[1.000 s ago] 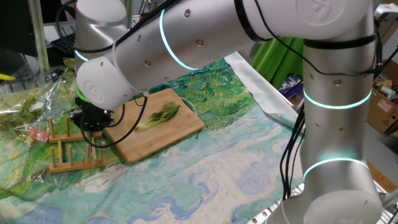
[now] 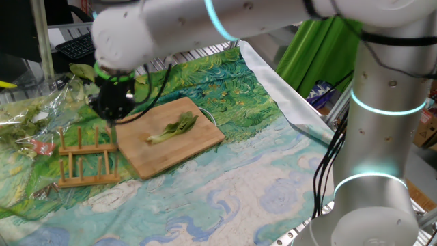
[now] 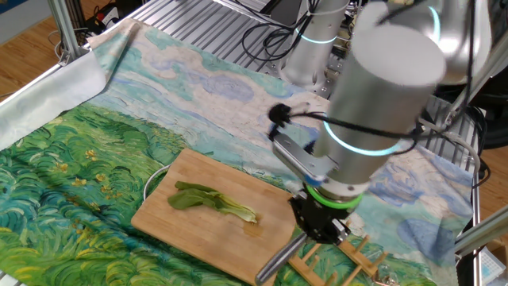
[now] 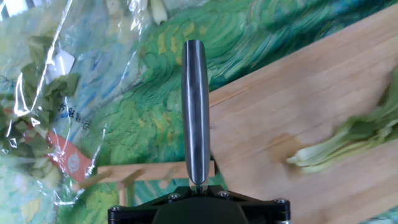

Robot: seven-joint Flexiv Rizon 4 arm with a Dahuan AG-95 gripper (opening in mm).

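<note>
My gripper is shut on a tool with a smooth metal handle (image 4: 196, 112), which extends straight out from the fingers in the wrist view. In exterior view 2 that handle slants down past the edge of the cutting board, below the gripper (image 3: 321, 218); no blade can be made out. A leafy green vegetable with a pale stem (image 2: 174, 128) lies on the wooden cutting board (image 2: 143, 160). Beside the board stands a wooden peg rack (image 2: 89, 181), with the gripper (image 2: 115, 104) above its far side in exterior view 1.
A clear plastic bag of greens (image 4: 40, 112) lies to the left of the rack. Painted-pattern cloth (image 2: 232, 191) covers the table, with broad bare areas in front of the board. A black cable loops from the wrist near the gripper.
My gripper has risen and shifted right, away from the rack, in exterior view 1. The rack sits slightly further right than before. Board and vegetable have stayed put.
</note>
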